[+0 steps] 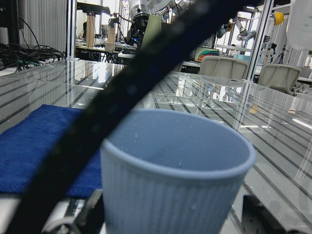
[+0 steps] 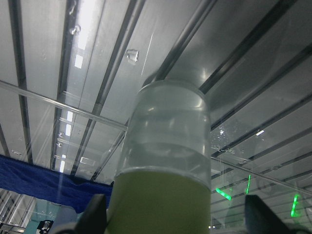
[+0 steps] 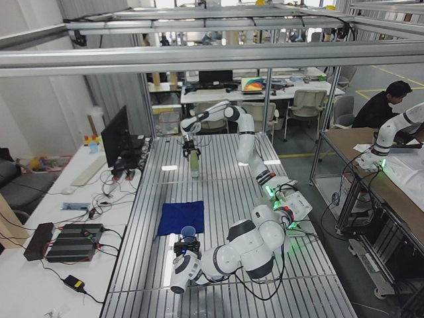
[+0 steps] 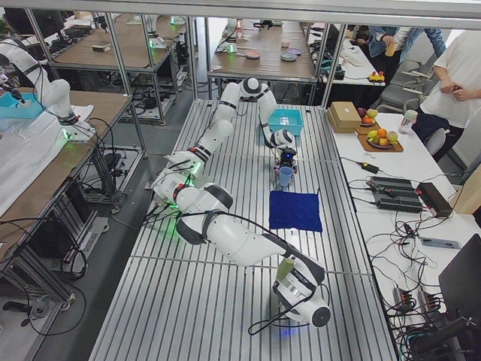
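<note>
A blue cup (image 1: 173,195) stands just off the near edge of a dark blue cloth (image 4: 295,210), between the fingertips of my left gripper; whether they grip it I cannot tell. A bottle with a green band (image 3: 194,162) stands upright farther along the slatted table. My right gripper is at its top, the fingers on either side of the green band in the right wrist view; contact is unclear.
A teal bin (image 4: 285,117) is at one end of the slatted table (image 4: 188,301). A white side table (image 3: 79,271) holds electronics and a monitor. Much of the slatted surface around the cloth is clear.
</note>
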